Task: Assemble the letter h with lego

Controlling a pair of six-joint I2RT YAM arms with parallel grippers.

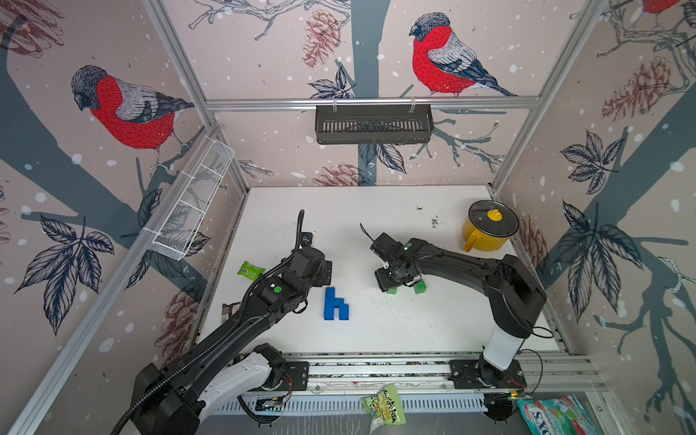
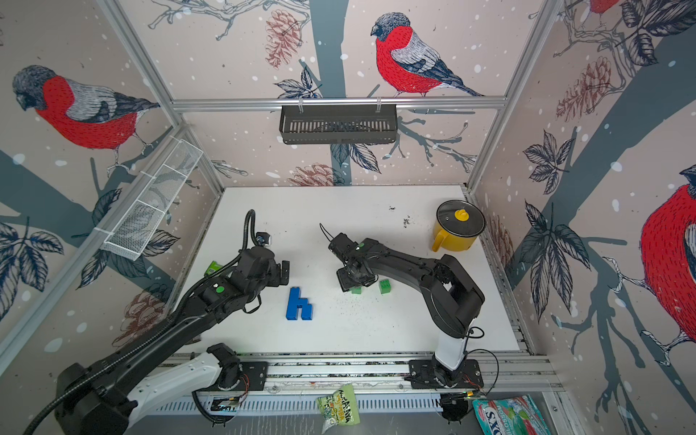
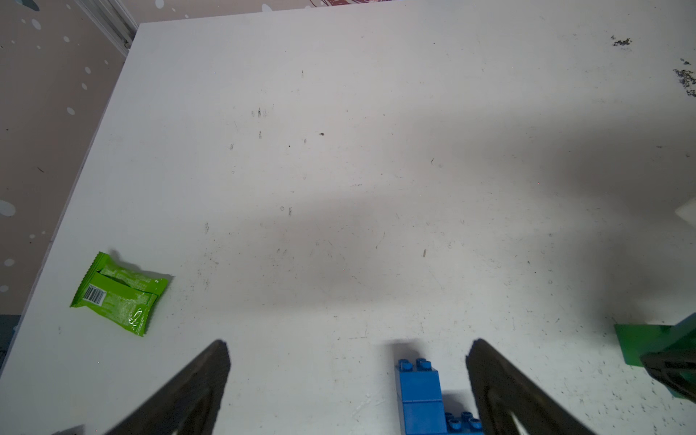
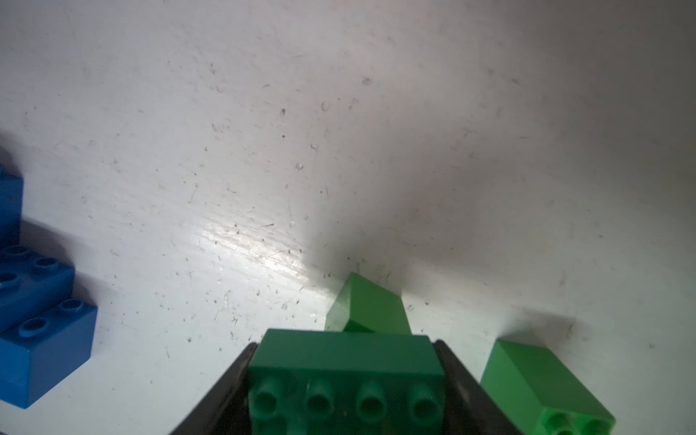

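Observation:
A blue brick shape like an h (image 1: 335,310) lies on the table (image 2: 340,210). My right gripper is shut on a dark green brick (image 4: 346,351), studs showing, held above a second green brick (image 4: 368,301). A third green brick (image 4: 533,373) lies to the right of that. In the right wrist view the blue bricks (image 4: 43,340) sit at the left. My left gripper is open and empty above the table, behind the h's upper end in the top views.
A green packet (image 3: 119,290) lies at the left. A yellow pot with lid (image 1: 485,235) stands at the back right. The back and middle of the table are mostly clear.

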